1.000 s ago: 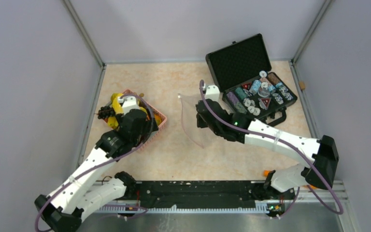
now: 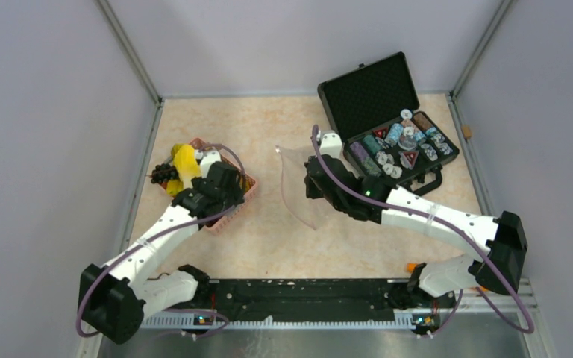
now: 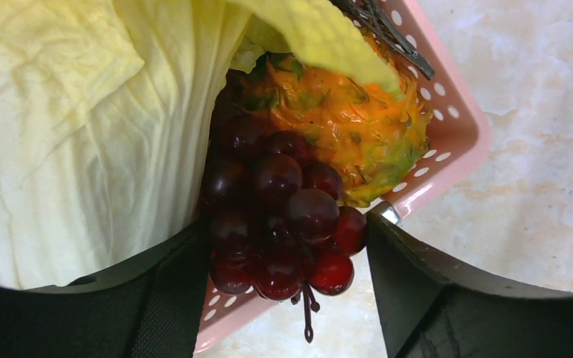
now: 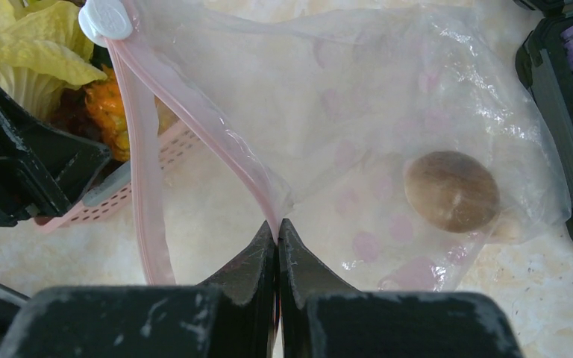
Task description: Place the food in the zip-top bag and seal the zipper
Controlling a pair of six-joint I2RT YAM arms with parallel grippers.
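Note:
In the left wrist view, dark red grapes (image 3: pixel 280 216) sit in the pink basket (image 3: pixel 455 149) between the fingers of my part-open left gripper, beside pale cabbage (image 3: pixel 82 134) and an orange-green food item (image 3: pixel 343 127). Whether the fingers grip the grapes is unclear. My right gripper is shut on the pink-edged rim of the clear zip bag (image 4: pixel 306 112), whose white slider (image 4: pixel 104 19) is at the upper left. A brown round item (image 4: pixel 451 190) shows through the bag at the right.
An open black case of poker chips (image 2: pixel 365 86) stands at the back right of the table, next to the bag. The tabletop in front of the bag (image 2: pixel 268 253) is bare.
The left arm has moved forward over the basket in the top view. The right arm has shifted very slightly, with the bag.

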